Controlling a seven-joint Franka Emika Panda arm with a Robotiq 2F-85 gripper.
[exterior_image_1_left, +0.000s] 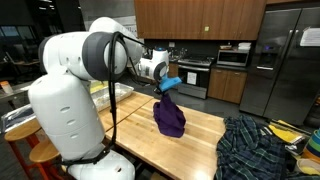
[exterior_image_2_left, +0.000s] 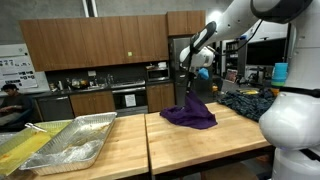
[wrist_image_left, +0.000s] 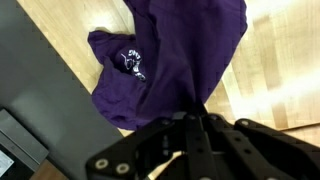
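Observation:
A dark purple cloth (exterior_image_1_left: 169, 119) lies bunched on the wooden table, with one part drawn up into a peak toward my gripper (exterior_image_1_left: 160, 91). The same cloth (exterior_image_2_left: 188, 114) shows in exterior view 2, its raised part rising to the gripper (exterior_image_2_left: 189, 92) above the table. Seen from the wrist, the cloth (wrist_image_left: 180, 62) stretches in folds up to the fingertips. My gripper is shut on a pinch of it; the fingers partly hide that spot. A small white print shows on a lower fold.
A heap of dark cloth (exterior_image_1_left: 248, 145) covers the table's right side in exterior view 1. Foil trays (exterior_image_2_left: 70, 143) stand at the left in exterior view 2. Bare wooden tabletop (exterior_image_2_left: 185, 145) lies in front of the purple cloth. Stools (exterior_image_1_left: 44, 152) stand beside the table.

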